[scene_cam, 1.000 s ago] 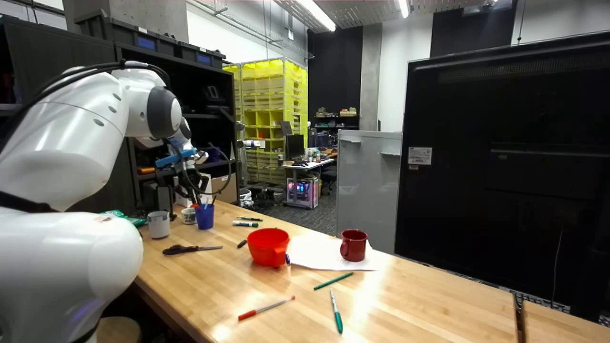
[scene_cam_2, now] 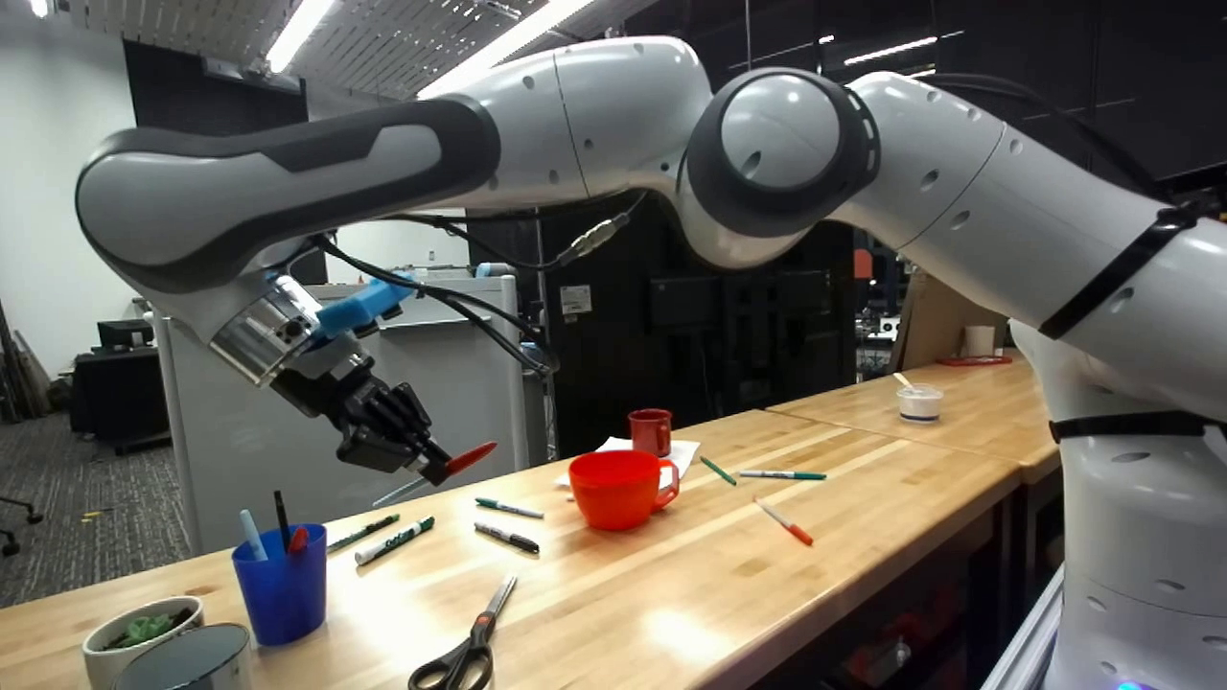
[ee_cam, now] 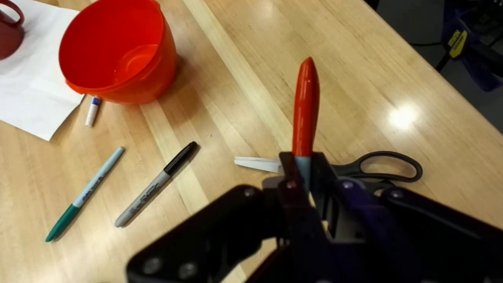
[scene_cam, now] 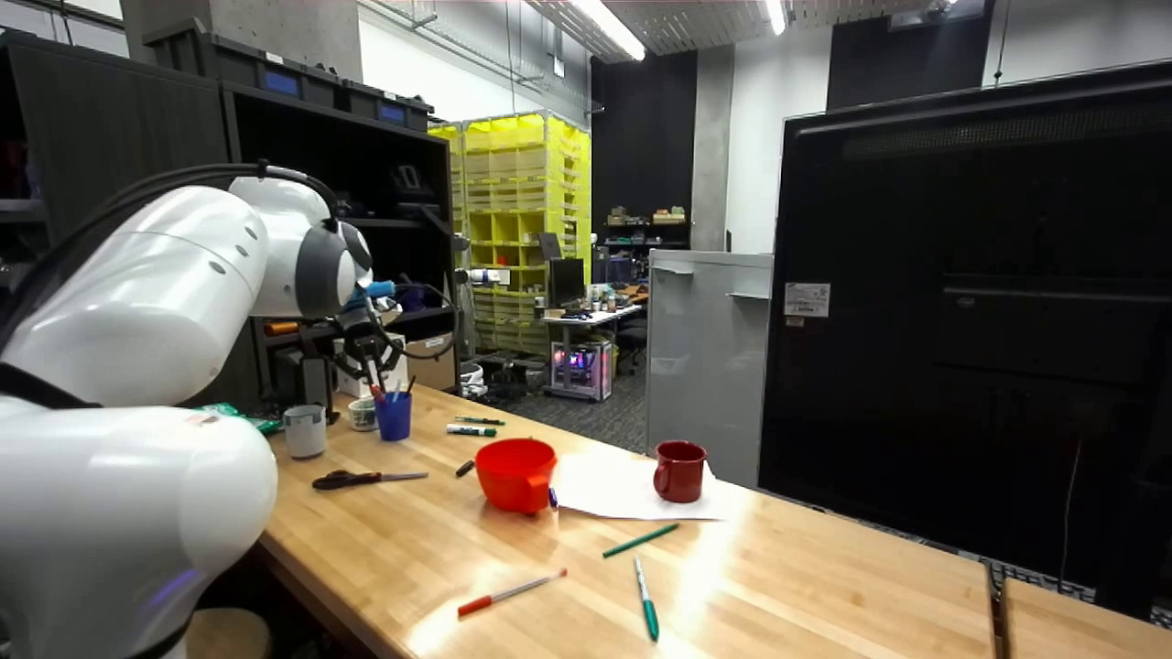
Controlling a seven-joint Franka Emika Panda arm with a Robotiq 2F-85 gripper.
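My gripper is shut on a marker with a red cap point(ee_cam: 306, 106); the cap sticks out past the fingertips and a pale barrel shows between them. In exterior view 2 the gripper point(scene_cam_2: 431, 466) hangs tilted above the table, and the red-capped marker point(scene_cam_2: 472, 456) points toward the orange-red bowl point(scene_cam_2: 607, 493), well apart from it. A blue cup point(scene_cam_2: 280, 588) holding several pens stands below and to the left of the gripper there. In exterior view 1 the fingers are hard to make out against the dark background, over the blue cup point(scene_cam: 393, 417).
Scissors point(ee_cam: 386, 169) lie under the gripper in the wrist view. Loose on the table are a black marker point(ee_cam: 158, 184), a green-capped marker point(ee_cam: 85, 194) and several other pens. A dark red mug point(scene_cam: 680, 472) stands on white paper point(scene_cam: 599, 485). Free wood lies at the front right.
The arm has shifted and its wrist has turned, with the gripper still near the blue cup. The bowl, mug and loose pens lie where they were.
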